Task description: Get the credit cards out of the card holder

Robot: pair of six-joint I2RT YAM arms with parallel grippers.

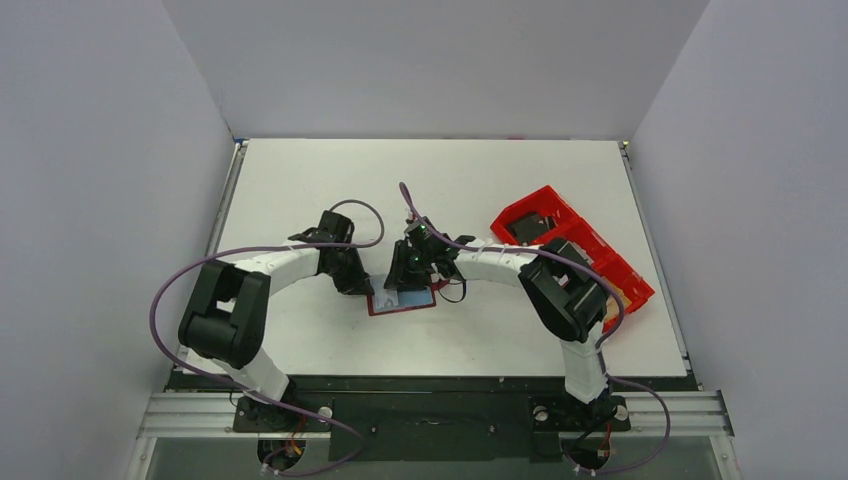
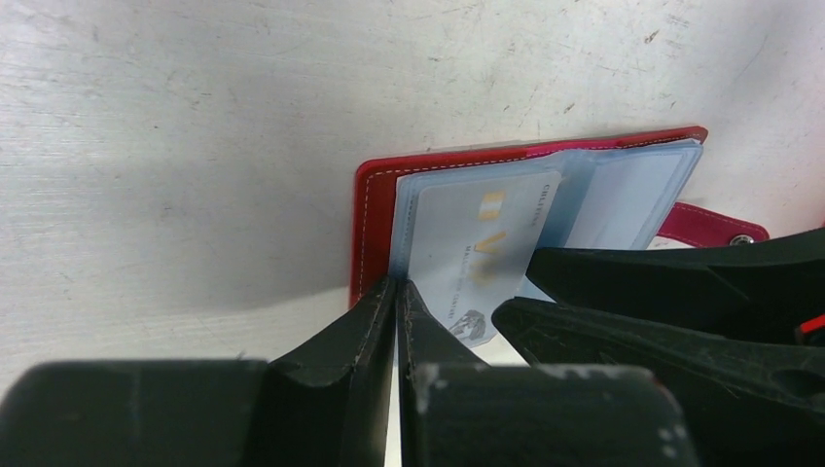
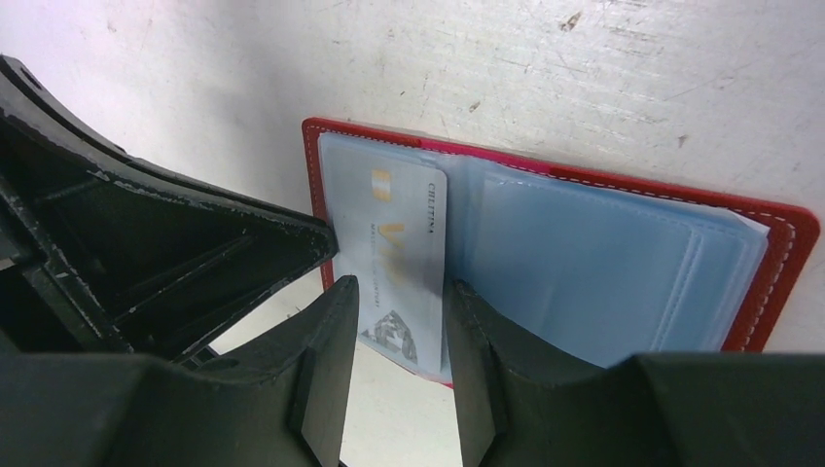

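The open red card holder (image 1: 402, 311) lies flat on the table, its clear bluish sleeves (image 3: 593, 263) facing up. A pale card (image 2: 482, 233) with gold print sits in the sleeve at the holder's left side. My left gripper is shut, nothing seen between its fingers, its tips at the holder's left border beside that sleeve. Over the card stands my right gripper, part open. One of its fingertips (image 3: 347, 292) is above the card's face, the other near the card's right edge; whether they touch the sleeve I cannot tell.
A red divided tray (image 1: 560, 205) holding dark and tan items stands at the table's right side. The holder's strap with a metal snap (image 2: 741, 239) sticks out to the right. Bare white table (image 1: 300, 170) lies behind and in front of the holder.
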